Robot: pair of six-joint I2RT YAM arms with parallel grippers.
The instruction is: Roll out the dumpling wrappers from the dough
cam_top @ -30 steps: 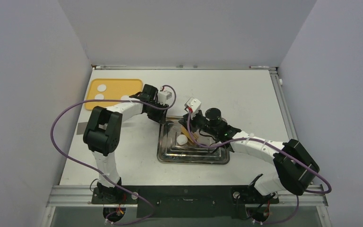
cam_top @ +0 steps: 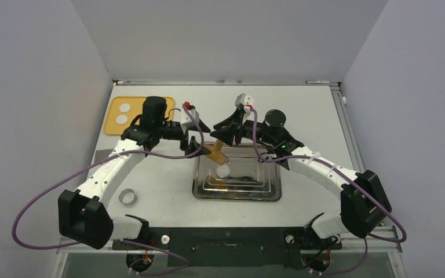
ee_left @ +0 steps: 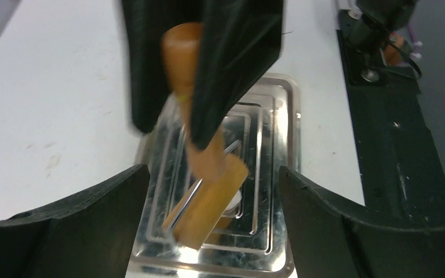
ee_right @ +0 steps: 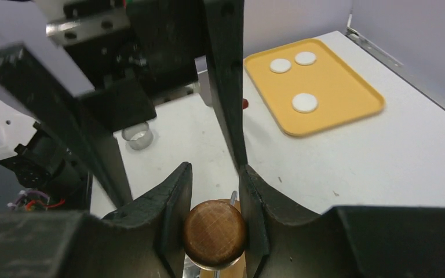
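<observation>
My right gripper is shut on one orange handle of the rolling pin. The pin's yellow roller slants over the metal tray, a metal rod showing along it. A small white round of dough sits on the tray by the roller's end; the left wrist view has it partly behind the roller. Facing the right gripper from the left, my left gripper has its fingers wide apart. In the left wrist view the pin appears beyond that gap, not gripped by them.
A yellow tray at the back left bears several flat white wrappers. A grey ring rests at the front left. The two arms crowd together above the metal tray; the table's right side is clear.
The right gripper has moved a little left and back, taking the pin leftward from beside the dough. My left arm has swung round, its gripper now spread beside the right one.
</observation>
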